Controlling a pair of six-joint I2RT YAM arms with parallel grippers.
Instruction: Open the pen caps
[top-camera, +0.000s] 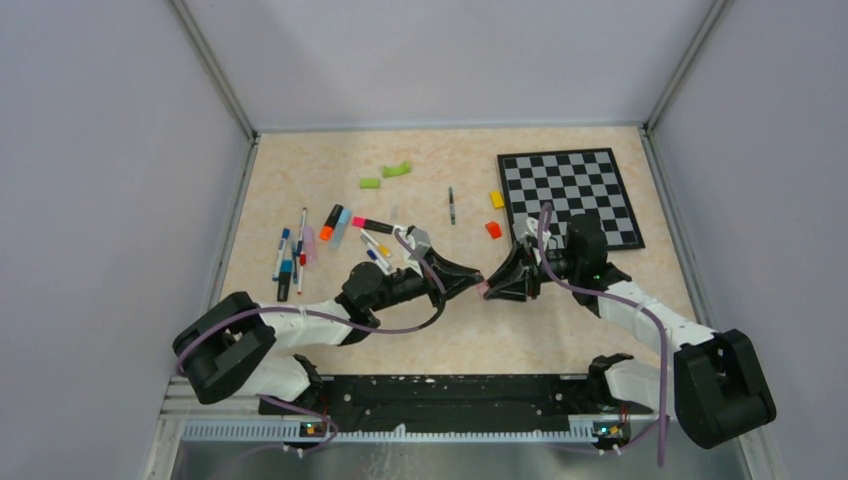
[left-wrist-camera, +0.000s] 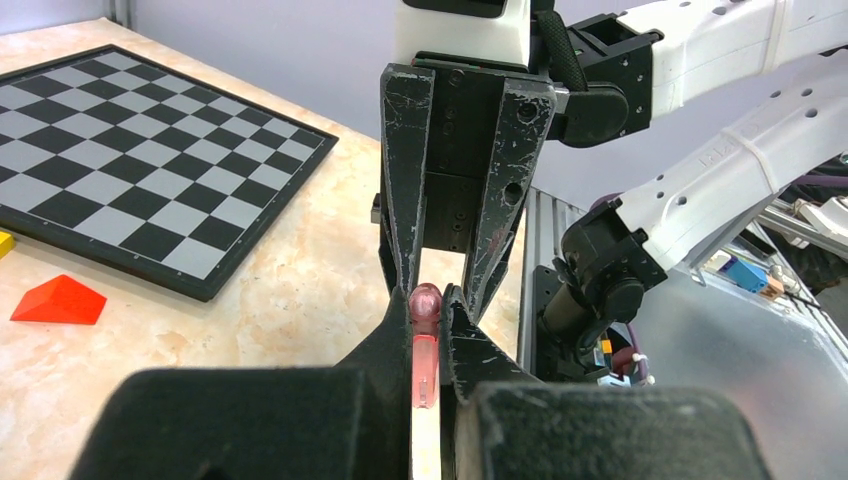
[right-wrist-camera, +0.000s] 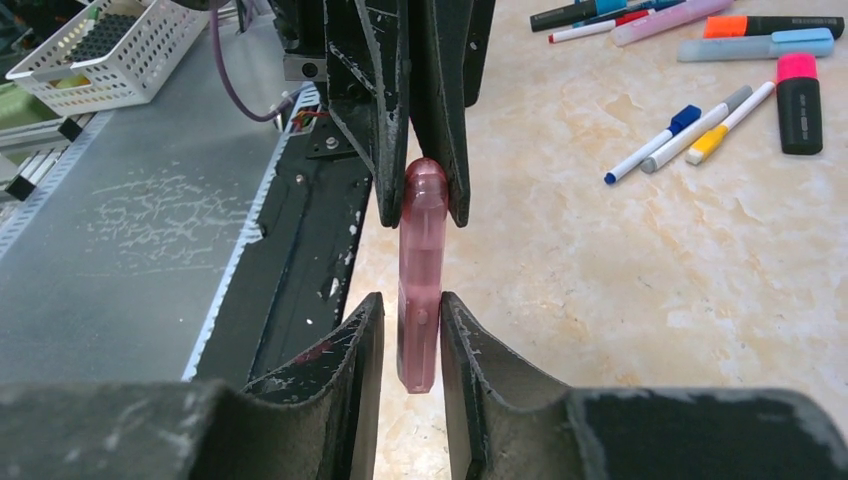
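Observation:
A pink translucent pen (right-wrist-camera: 420, 250) hangs above the table between my two grippers. Its rounded end is pinched by my left gripper, which is shut on it. My right gripper is partly open around the pen's other end. In the right wrist view a gap shows between the pen and the left-hand finger (right-wrist-camera: 365, 345); the right-hand finger (right-wrist-camera: 455, 345) looks very close to it, and contact cannot be told. From above, the grippers face each other near the front centre, mostly hiding the pen.
Several markers, among them a pink-capped one (right-wrist-camera: 800, 110), lie on the left of the table. A checkered board (top-camera: 570, 198) fills the back right. Red (top-camera: 493, 230) and yellow blocks (top-camera: 496, 199) sit beside it. A dark pen (top-camera: 451, 206) lies alone mid-table.

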